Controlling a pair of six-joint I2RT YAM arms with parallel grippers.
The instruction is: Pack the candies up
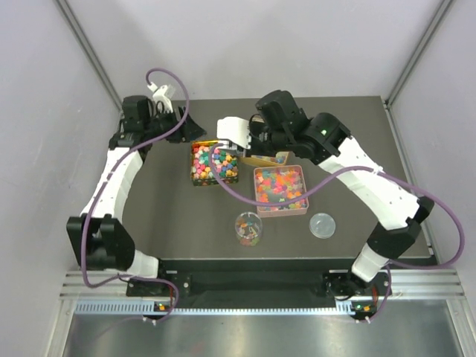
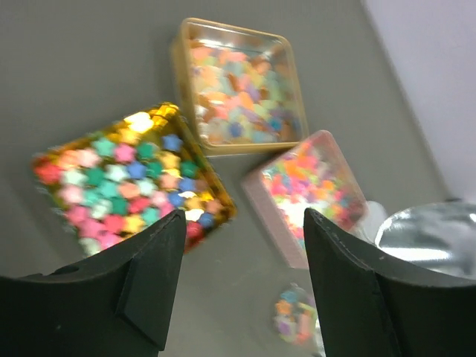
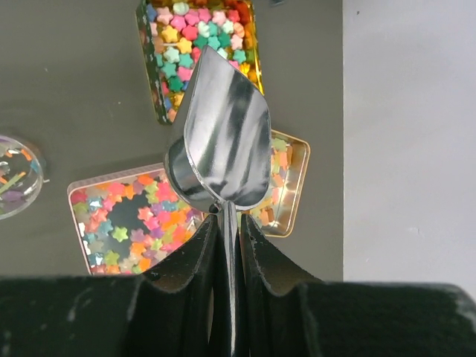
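Observation:
A tin of star candies [image 1: 213, 167], lying loose in a jumble, sits at the back centre. A gold tin [image 2: 238, 89] of pastel candies and a pink box [image 1: 279, 186] of candies stand to its right. A clear jar [image 1: 248, 230] holding some candies is nearer the front. My right gripper is shut on the handle of a metal scoop [image 3: 227, 134], held over the boxes. My left gripper hangs above the star candy tin, open, with nothing between its fingers.
A clear round lid [image 1: 322, 225] lies at the front right. The left and front left of the table [image 1: 160, 216] are clear. Walls border the table at back and sides.

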